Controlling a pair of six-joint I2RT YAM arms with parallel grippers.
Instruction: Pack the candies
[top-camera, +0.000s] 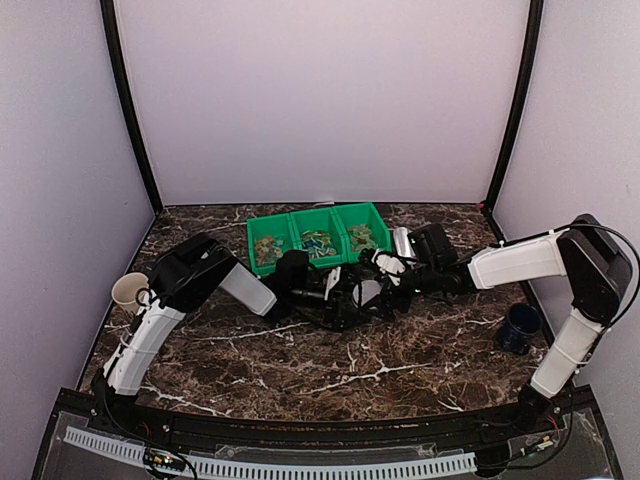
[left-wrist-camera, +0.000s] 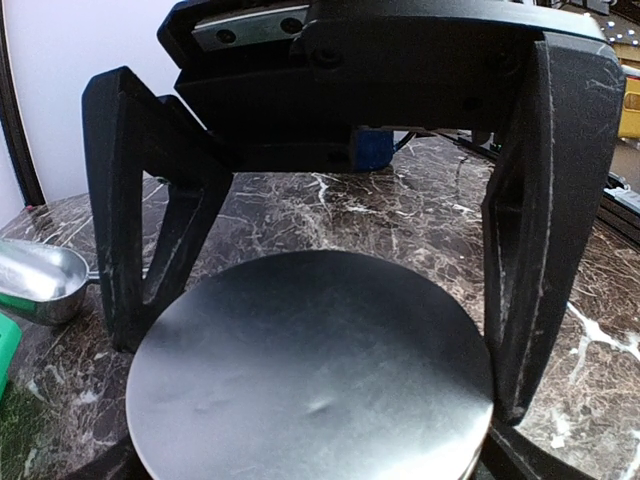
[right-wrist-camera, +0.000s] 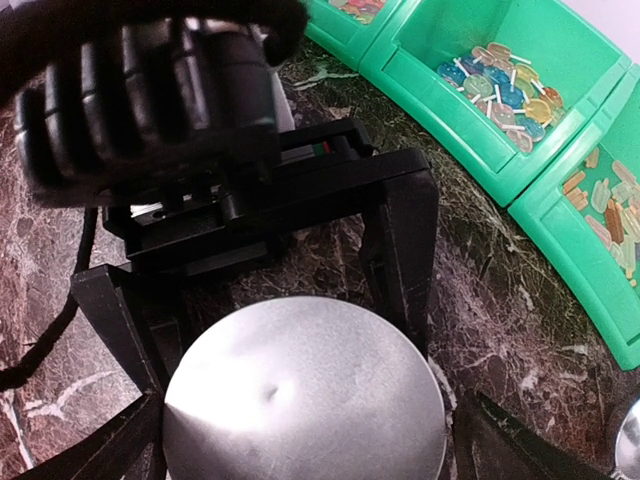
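A round silver-topped container (top-camera: 370, 293) is at the middle of the table, between the two grippers; its smooth disc face fills the lower part of the left wrist view (left-wrist-camera: 310, 380) and of the right wrist view (right-wrist-camera: 305, 395). My left gripper (top-camera: 347, 297) and right gripper (top-camera: 384, 286) face each other around it, both open, with fingers on either side of the disc. Whether any finger touches it cannot be told. Small candies lie in a green three-compartment bin (top-camera: 318, 213) behind; the middle compartment shows lollipops (right-wrist-camera: 505, 95), another stick-like candies (right-wrist-camera: 615, 210).
A metal scoop (left-wrist-camera: 45, 280) lies close to the bin. At the right stands a dark blue cup (top-camera: 519, 328), and at the left a cream cup (top-camera: 130, 290). The front of the marble table (top-camera: 300, 375) is free.
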